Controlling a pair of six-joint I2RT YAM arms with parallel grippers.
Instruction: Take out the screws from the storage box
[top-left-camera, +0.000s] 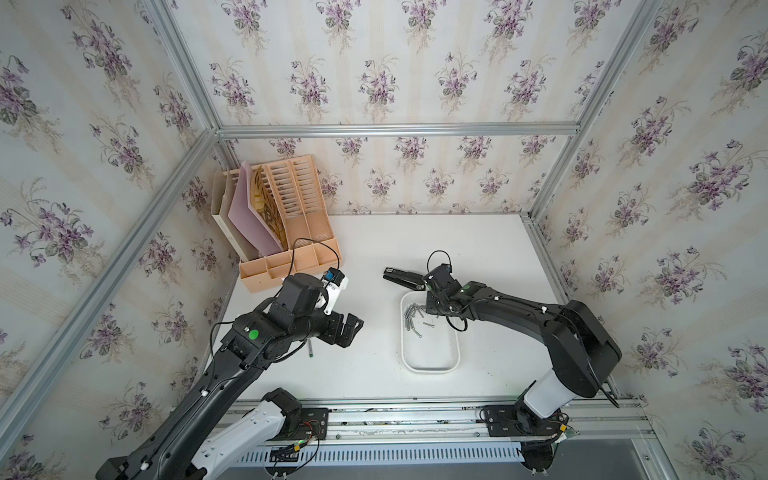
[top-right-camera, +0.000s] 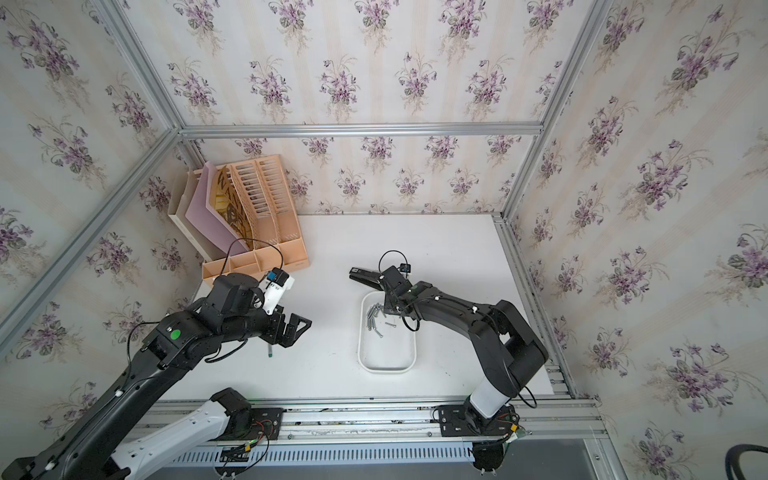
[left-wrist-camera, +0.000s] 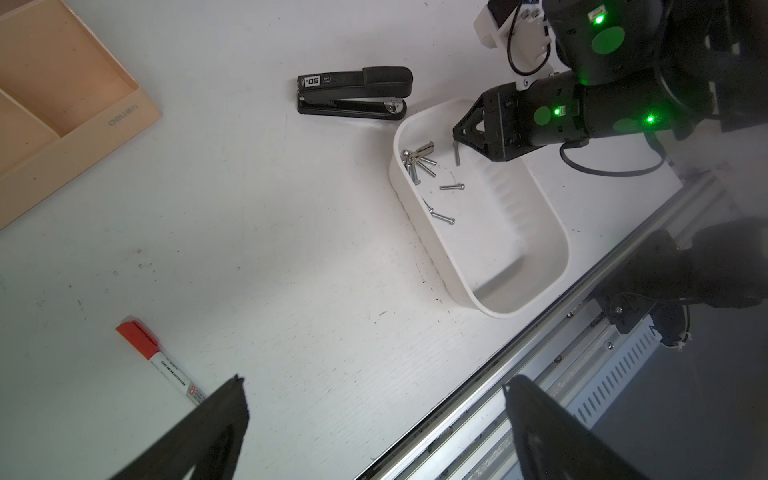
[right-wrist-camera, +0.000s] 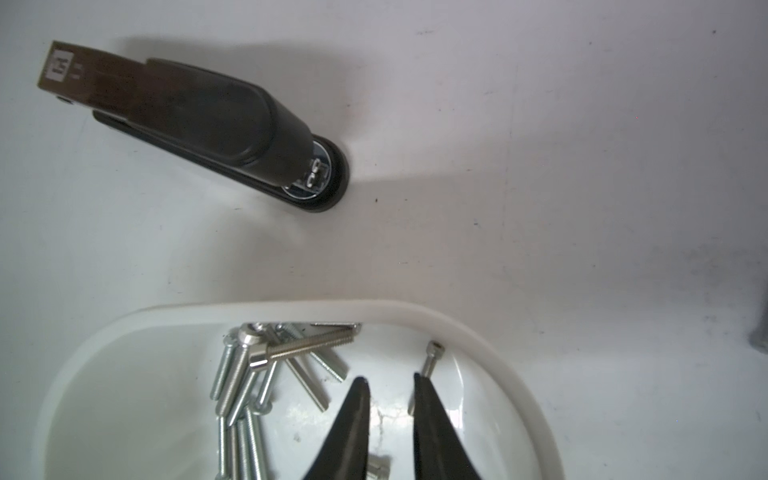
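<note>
The white storage box (top-left-camera: 430, 370) stands on the table. Silvery screws (right-wrist-camera: 240, 372) lie heaped at its far left corner, with a few loose on its floor. My right gripper points down into the far end of the box, its fingers a small gap apart with nothing gripped. One screw (right-wrist-camera: 433, 356) by the far right corner is partly covered by the right finger, and another screw (right-wrist-camera: 378, 467) shows low, behind the gap. Off to the left, my left gripper hangs wide apart and empty over the table.
A black stapler (left-wrist-camera: 352, 92) lies just beyond the box. A red-capped marker (left-wrist-camera: 169, 371) and a wooden organizer (top-left-camera: 300, 260) are on the left. Bare table lies left of the box.
</note>
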